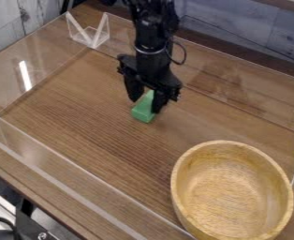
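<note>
My black gripper [146, 90] is down over a green block [144, 111] in the upper middle of the table, its fingers around the block's upper part and hiding much of it. Whether the fingers are closed on the block cannot be told.
A cream oval bowl [231, 190] fills the lower right of the wooden table. A clear plastic piece [87, 30] stands at the top left. The left and middle of the table are bare.
</note>
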